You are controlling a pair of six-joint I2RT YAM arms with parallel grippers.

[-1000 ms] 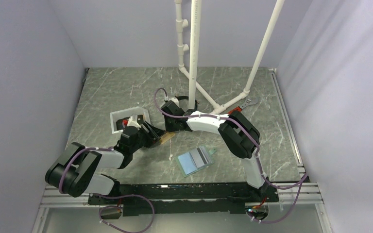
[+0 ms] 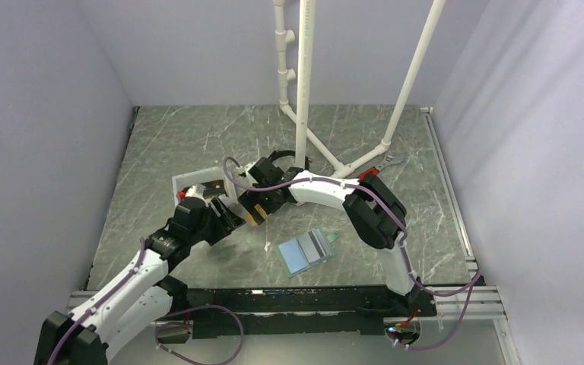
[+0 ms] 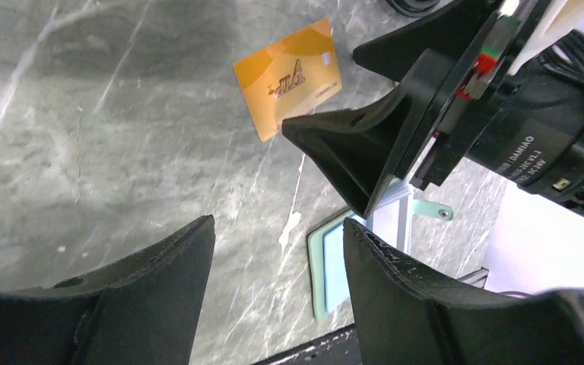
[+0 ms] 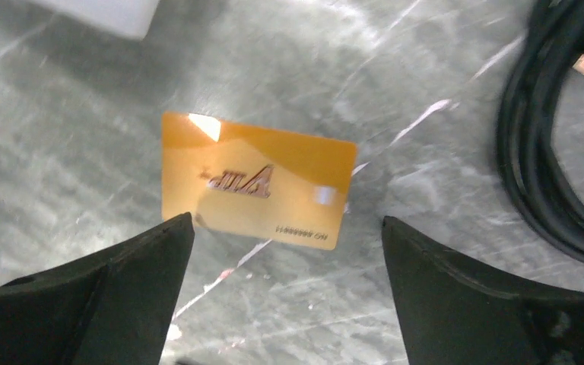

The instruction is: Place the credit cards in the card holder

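An orange credit card [image 4: 266, 186] lies flat on the grey marbled table, whole in the right wrist view. My right gripper is open above it, its fingers to either side of the card's near edge and nothing held. In the left wrist view the same card [image 3: 293, 80] shows beside the right gripper's dark fingers [image 3: 342, 137]. My left gripper stands part open with nothing between its fingers, to the left of the card. The card holder [image 2: 306, 252], with pale blue and grey panels and a green edge, lies open at the front of the table.
A white tray [image 2: 179, 182] stands behind the left gripper. Behind the right arm lies a coiled black cable [image 4: 513, 144]; a wrench [image 2: 388, 162] and white pipes [image 2: 331, 157] are farther back. Bare table surrounds the holder's left side.
My left gripper has drawn back to the left, away from the card. The right gripper has turned and shifted slightly left and forward, over the card. The holder has not moved.
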